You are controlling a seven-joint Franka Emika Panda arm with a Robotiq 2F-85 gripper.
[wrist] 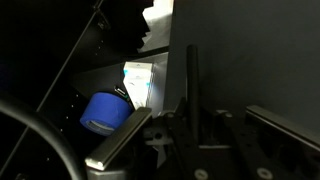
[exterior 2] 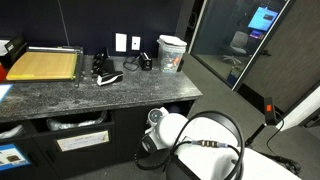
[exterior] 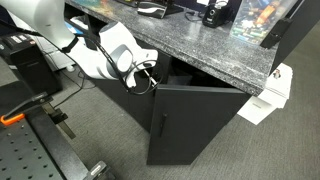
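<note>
The dark cabinet door [exterior: 200, 125] stands swung out from under the counter. At its upper left edge is my gripper [exterior: 153, 82], small and partly hidden there. In the wrist view, the door [wrist: 265, 65] fills the right side as a dark panel. My gripper is shut on the door, with one finger [wrist: 120, 140] to the left and the other to the right. The exact contact is lost in shadow. Left of the panel, inside the cabinet, are a blue roll [wrist: 105, 113] and a white box [wrist: 138, 80].
The grey stone counter [exterior: 205, 48] runs above the cabinet, close over the arm. A black table [exterior: 35, 150] stands at the front left. Carpet [exterior: 255, 150] lies open to the right of the door.
</note>
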